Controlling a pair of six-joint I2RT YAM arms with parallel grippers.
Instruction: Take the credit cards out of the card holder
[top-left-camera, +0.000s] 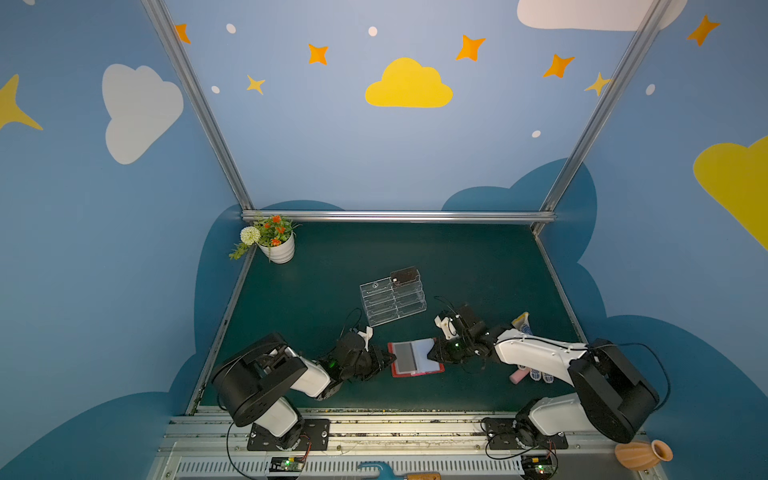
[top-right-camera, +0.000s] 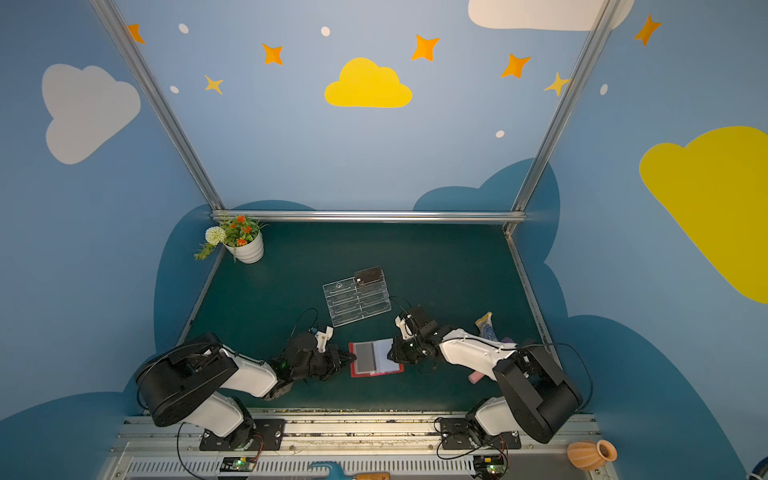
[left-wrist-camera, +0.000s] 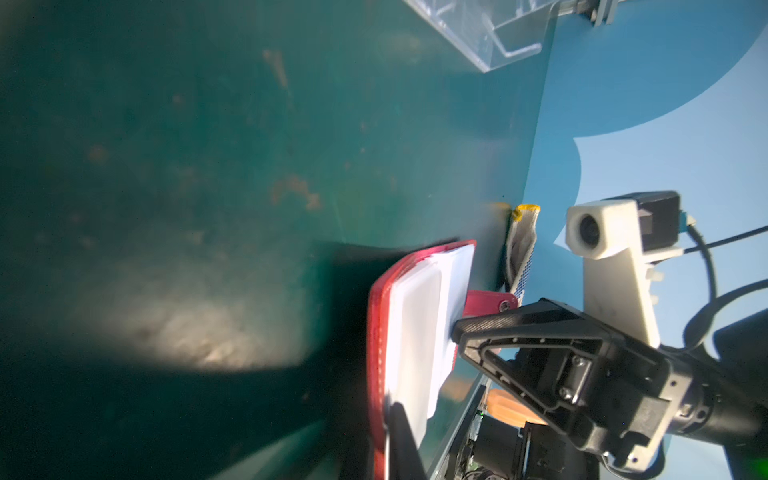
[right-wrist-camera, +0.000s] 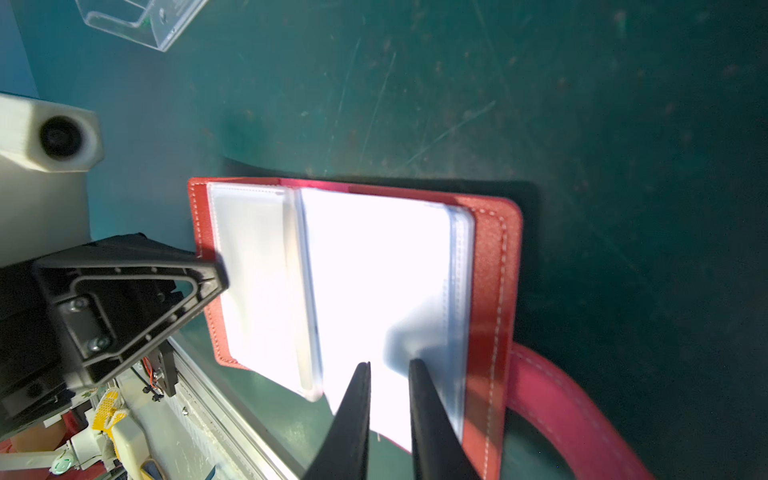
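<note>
The red card holder lies open on the green table, white sleeves facing up. My left gripper is shut at its left edge; in the left wrist view its tips touch the near red edge, and whether anything is between them is unclear. My right gripper is over the right-hand sleeve, its fingertips close together near the sleeve's edge; what they hold, if anything, is hidden.
A clear acrylic rack with a dark item stands behind the holder. A potted plant is at the back left. Several small items lie right, partly under the right arm. The back right of the table is clear.
</note>
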